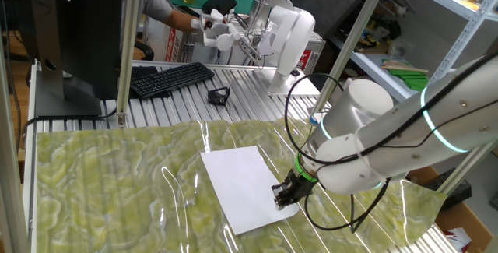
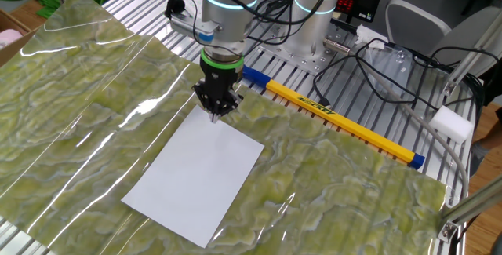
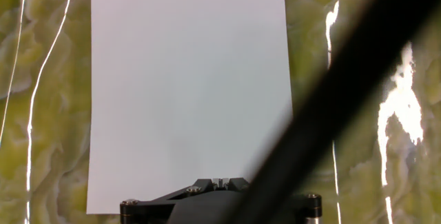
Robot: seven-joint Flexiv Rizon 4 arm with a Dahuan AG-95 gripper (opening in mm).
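A blank white sheet of paper (image 1: 245,187) lies flat on the green marbled cover (image 1: 101,183). The same sheet (image 2: 196,176) shows in the second exterior view, with the black gripper (image 2: 213,116) pointing down over its end nearest the arm's base. In the wrist view the paper (image 3: 186,79) fills the middle, and the gripper shows at the bottom with its fingertips together. Nothing can be seen between them. Whether the tips touch the sheet cannot be told. A dark cable crosses the right side of that view.
A yellow level (image 2: 337,118) with blue ends lies along the cover's edge near the base. Beyond the cover stand a keyboard (image 1: 173,79), a small black object (image 1: 219,96) and a second white arm (image 1: 288,39). Much of the cover left of the paper is clear.
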